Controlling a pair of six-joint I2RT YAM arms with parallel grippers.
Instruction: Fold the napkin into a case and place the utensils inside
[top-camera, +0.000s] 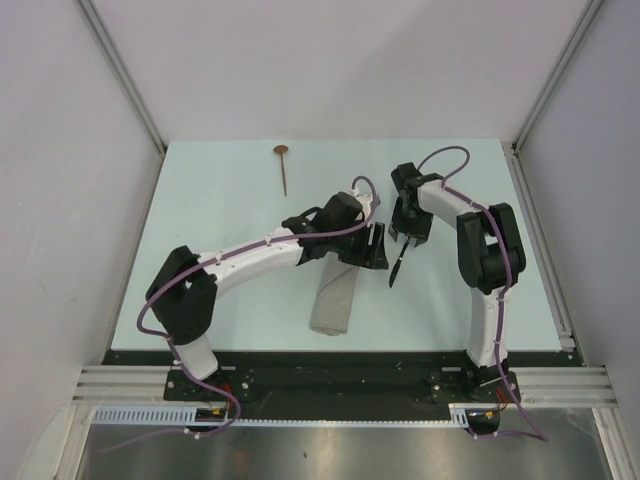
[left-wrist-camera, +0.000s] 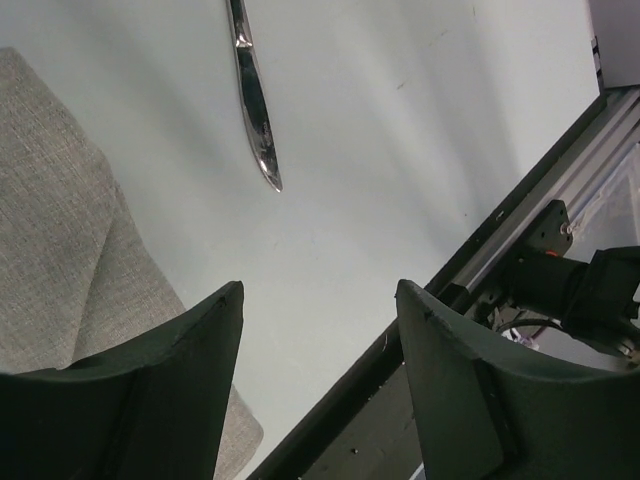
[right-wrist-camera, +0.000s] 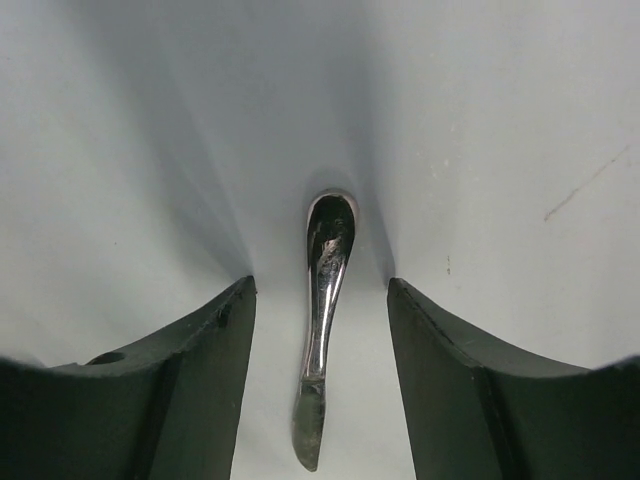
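A folded grey napkin (top-camera: 334, 300) lies on the white table, its upper part hidden under the left arm; in the left wrist view the napkin (left-wrist-camera: 50, 220) fills the left side. To its right lies a shiny metal knife (top-camera: 397, 268), blade toward the table's front. My left gripper (top-camera: 376, 266) is open above the table between napkin and knife, with the knife (left-wrist-camera: 256, 110) beyond its empty fingers. My right gripper (top-camera: 405, 240) stands open over the knife's handle end; in the right wrist view the knife (right-wrist-camera: 322, 290) runs between the spread fingers, untouched as far as shows.
A brown wooden spoon (top-camera: 282, 165) lies alone at the back left. Both arms are close together near the middle. The table's left side (top-camera: 200, 210) and front right (top-camera: 450, 310) are otherwise clear.
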